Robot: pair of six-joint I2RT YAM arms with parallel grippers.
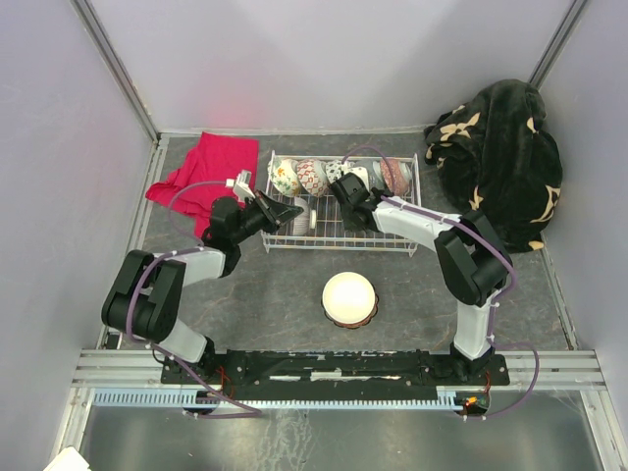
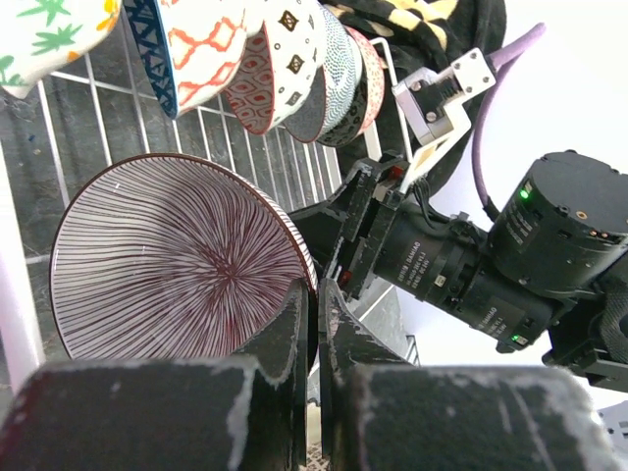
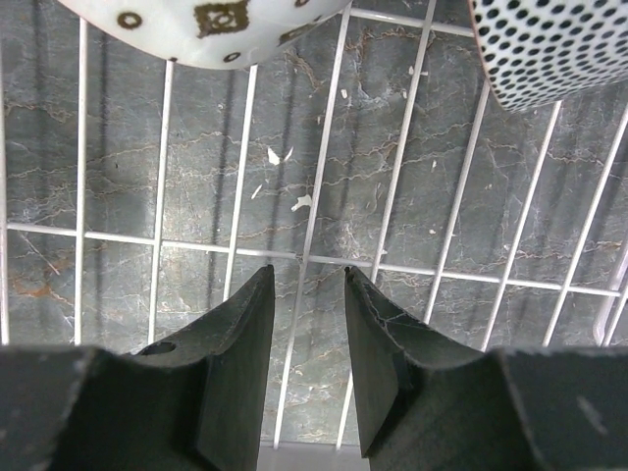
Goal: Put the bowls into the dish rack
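Shut on the rim of a striped bowl (image 2: 186, 260), my left gripper holds it on edge over the left front part of the white wire dish rack (image 1: 339, 245). In the top view that bowl (image 1: 304, 217) appears edge-on beside the left gripper (image 1: 297, 212). Several patterned bowls stand on edge along the rack's back row, among them a red-patterned bowl (image 2: 201, 44) and a brown-spotted bowl (image 3: 211, 29). Above bare wires, my right gripper is part open with nothing between its fingers. A cream bowl (image 1: 349, 297) sits on the counter in front of the rack.
A red cloth (image 1: 208, 177) lies left of the rack. On the right is a dark patterned blanket (image 1: 500, 162). Counter space around the cream bowl is clear. Both forearms reach over the rack, close to each other.
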